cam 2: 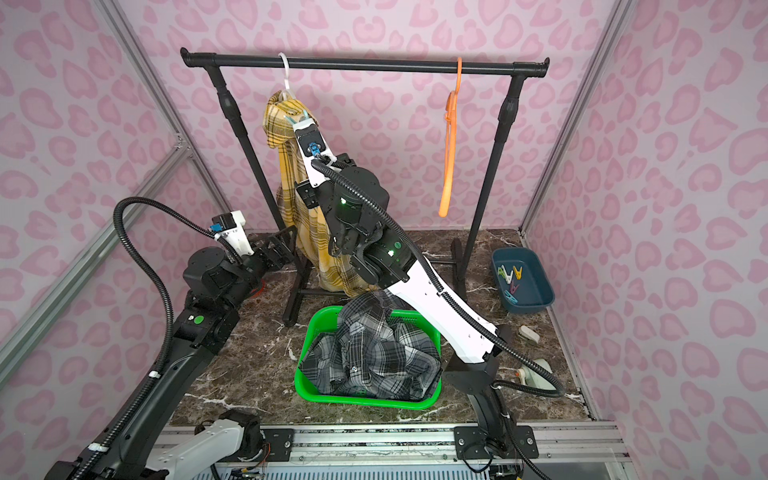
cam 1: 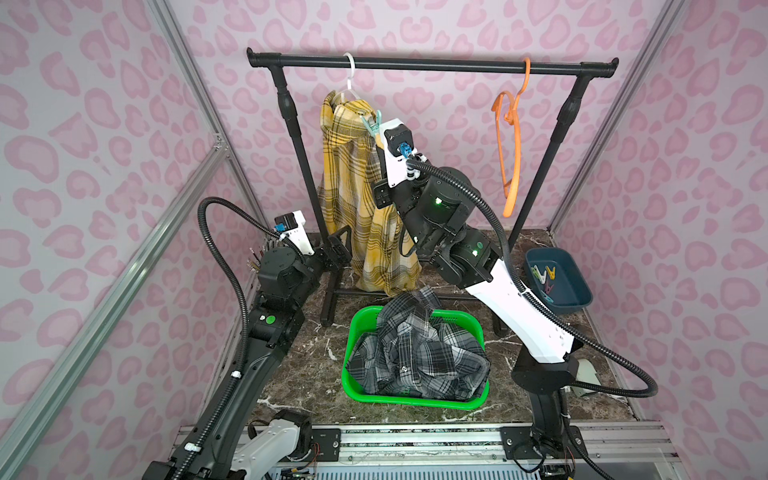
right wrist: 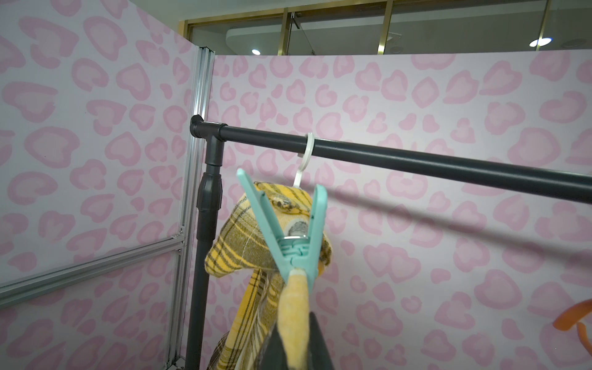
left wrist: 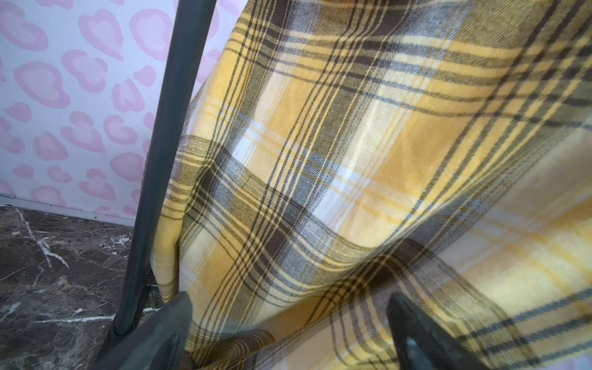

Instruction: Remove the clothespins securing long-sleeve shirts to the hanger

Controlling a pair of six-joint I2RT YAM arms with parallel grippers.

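Observation:
A yellow plaid shirt point(cam 1: 348, 184) hangs from a white hanger point(right wrist: 303, 163) on the rack's rail. In the right wrist view, a teal clothespin point(right wrist: 294, 246) stands handles up in front of the shirt's top; whether it touches the cloth cannot be told. A pale yellow piece point(right wrist: 294, 311) runs from its lower end down between the fingers of my right gripper, shut on that piece. Whether it belongs to the pin or is cloth is unclear. My left gripper stands open before the lower shirt, with nothing gripped.
An orange hanger point(cam 1: 513, 152) hangs empty on the rail's right. A green basket point(cam 1: 349, 376) below holds a dark plaid shirt point(cam 1: 412, 352). At right, a dark blue bin point(cam 1: 572, 284) contains several clothespins point(cam 1: 544, 276). A rack post point(left wrist: 163, 154) stands beside my left gripper.

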